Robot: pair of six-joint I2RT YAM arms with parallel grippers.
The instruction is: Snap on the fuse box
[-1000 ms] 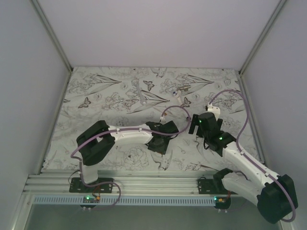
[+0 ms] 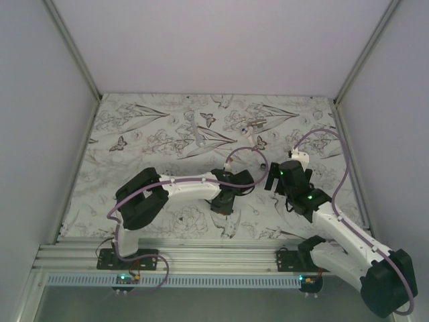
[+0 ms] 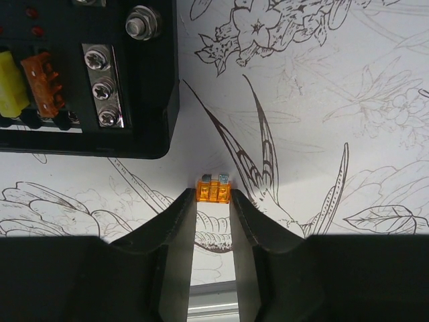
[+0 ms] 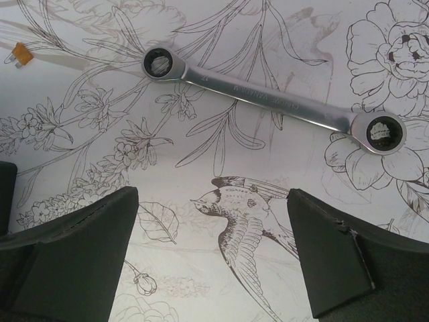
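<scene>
My left gripper is shut on an orange fuse (image 3: 213, 191), held just below the lower edge of the black fuse box (image 3: 144, 100) in the left wrist view. The box carries a yellow fuse (image 3: 9, 84), a brown-orange fuse (image 3: 43, 86) and screw terminals. In the top view, the left arm's gripper (image 2: 222, 204) is low at the center front. My right gripper is open over bare patterned surface, with a small orange piece (image 4: 21, 55) at the upper left of its view.
A ratchet wrench (image 4: 265, 97) lies across the right wrist view; another silver wrench (image 2: 197, 134) lies at the back middle. Small tools (image 2: 249, 134) lie behind the arms. The table's back and left areas are mostly clear.
The left arm has shifted very slightly in the top view. The right arm looks almost unchanged.
</scene>
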